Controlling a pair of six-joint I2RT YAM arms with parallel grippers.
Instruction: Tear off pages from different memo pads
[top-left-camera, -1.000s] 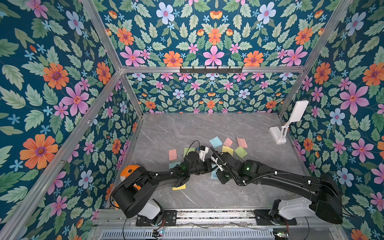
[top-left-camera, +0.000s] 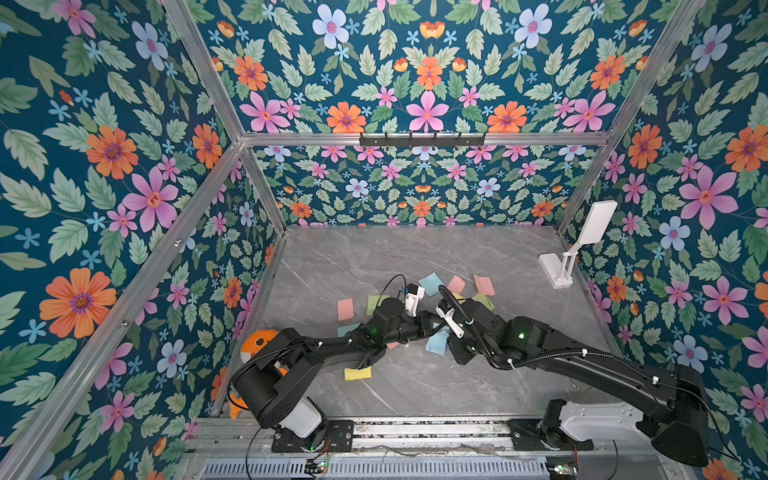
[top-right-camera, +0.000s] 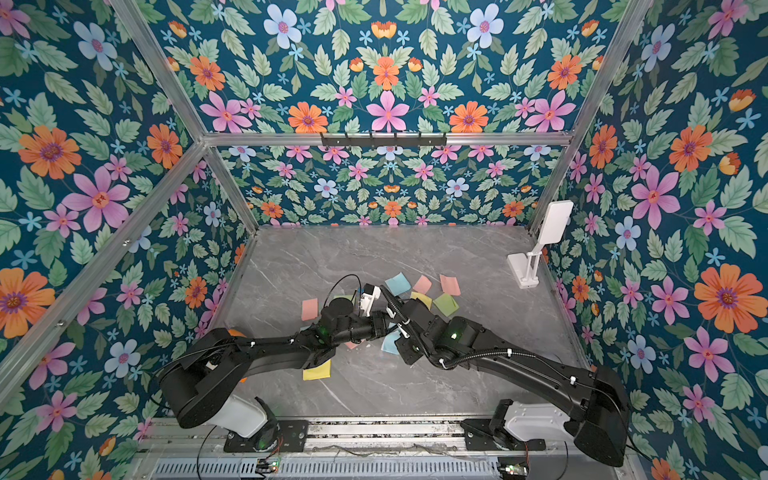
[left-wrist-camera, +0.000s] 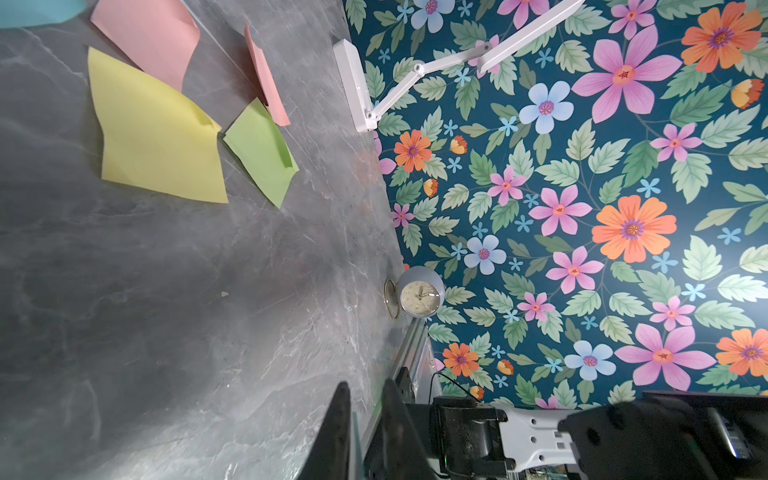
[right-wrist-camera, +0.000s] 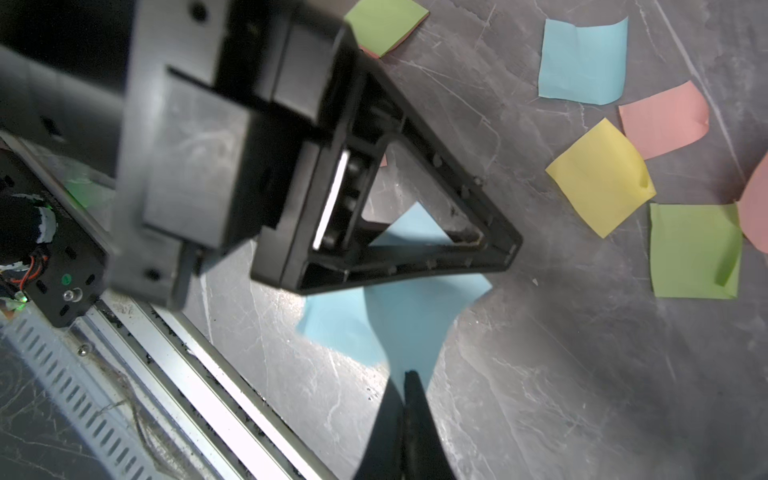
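Note:
A light blue page (right-wrist-camera: 420, 320) narrows to a creased tip at my right gripper, which is shut on it in the right wrist view. My left gripper is part open; a thin blue edge (left-wrist-camera: 356, 440) shows between its fingers in the left wrist view. In the right wrist view its black finger (right-wrist-camera: 400, 265) crosses in front of the page, whose upper corner shows through the finger's frame. More blue paper (right-wrist-camera: 336, 324) lies behind and below. Whether it belongs to the same pad as the page, I cannot tell.
Loose yellow (right-wrist-camera: 601, 177), pink (right-wrist-camera: 665, 120), green (right-wrist-camera: 696, 249) and blue (right-wrist-camera: 584, 61) squares lie behind the grippers. Another yellow square (top-left-camera: 357, 373) is near the front. A white lamp (top-left-camera: 557, 270) stands back right. The right side of the table is largely clear.
Compared with a second ago, both grippers sit farther right, still close together. My right arm has shifted right with its gripper, and the blue paper below shows farther right.

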